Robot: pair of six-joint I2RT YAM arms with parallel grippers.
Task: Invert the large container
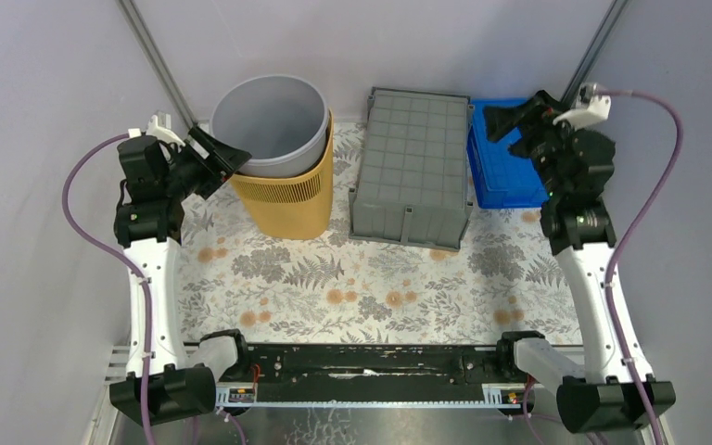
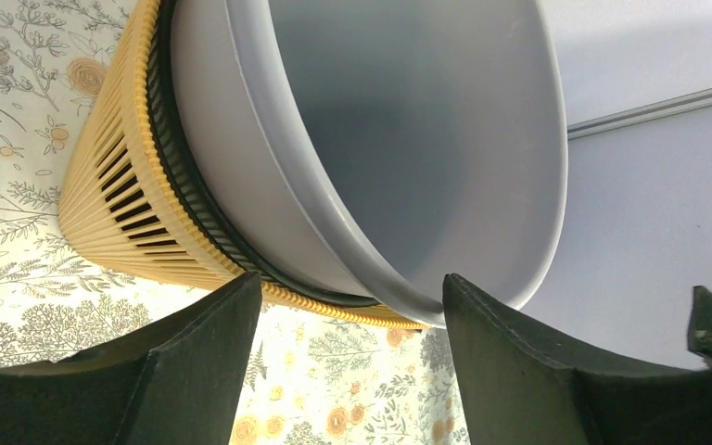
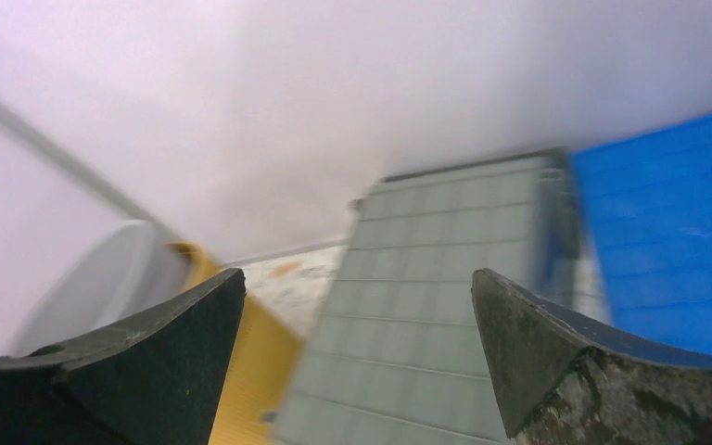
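In the top view a round grey tub (image 1: pixel 273 116) sits tilted inside a yellow slatted basket (image 1: pixel 289 209) at the back left. At its near-left rim is my left gripper (image 1: pixel 226 165), fingers part open. The left wrist view shows the tub's rim (image 2: pixel 329 199) running down close to the right-hand finger, with a gap between the fingers; whether they touch it I cannot tell. A large grey crate (image 1: pixel 414 153) stands at the back centre, its gridded face up. My right gripper (image 1: pixel 501 135) hangs raised over the blue crate, open and empty.
The blue crate (image 1: pixel 501 176) lies right of the grey crate, partly hidden by my right arm. Bare patterned tabletop (image 1: pixel 362 287) fills the front. Walls close in on both sides.
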